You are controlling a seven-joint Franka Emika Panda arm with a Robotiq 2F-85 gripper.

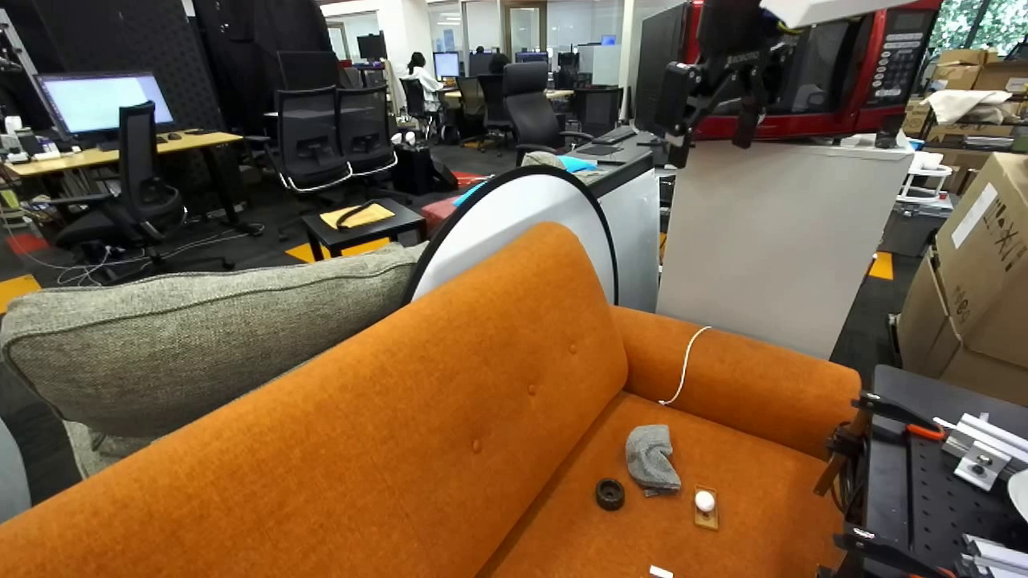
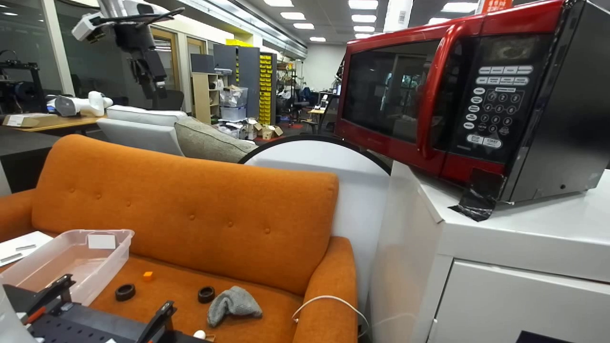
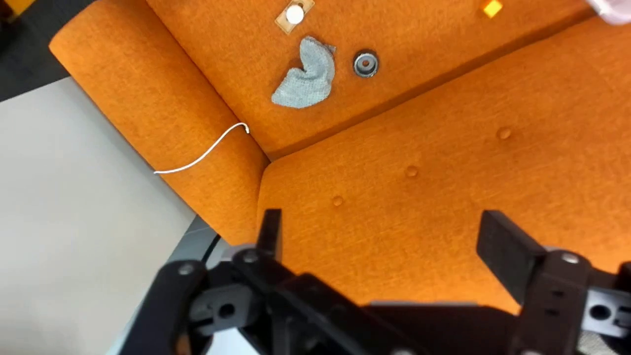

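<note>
Wide open and empty, my gripper hangs high over the orange sofa, its two black fingers well apart in the wrist view. In exterior view 1 the gripper [image 1: 711, 149] is in front of the red microwave. On the seat far below lie a crumpled grey cloth [image 3: 310, 74], a dark ring [image 3: 366, 63] close beside it, and a small wooden piece [image 3: 286, 23] bearing a white ball [image 3: 294, 14]. A white cord [image 3: 204, 155] drapes over the sofa arm. Farther along the seat sits a small orange-yellow cube [image 3: 492, 8]. None of these touches the gripper.
A clear plastic bin [image 2: 123, 251] stands on the seat, with a second dark ring [image 2: 125, 292] beside it. The red microwave [image 2: 400, 97] rests on a white cabinet [image 2: 514, 240] beside the sofa arm. A black perforated table [image 1: 925, 491] borders the seat's front.
</note>
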